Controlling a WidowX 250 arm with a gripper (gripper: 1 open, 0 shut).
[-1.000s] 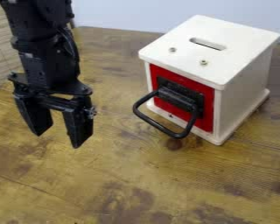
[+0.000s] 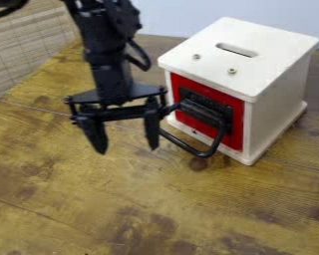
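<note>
My black gripper (image 2: 125,131) is open with nothing between its fingers, held low over the wooden table just left of a white box (image 2: 269,85) with a red front panel (image 2: 233,137). A black handle (image 2: 202,151) on that panel sticks out toward me in a loop; its left end is partly hidden behind my gripper's right side. Whether they touch I cannot tell.
The wooden table (image 2: 109,214) is clear in front and to the left. A pale wall runs behind the box, and a woven mat or screen (image 2: 23,65) is at the upper left.
My gripper has moved right and a little up in the view, toward the box's handle, and stays open. The box looks unmoved.
</note>
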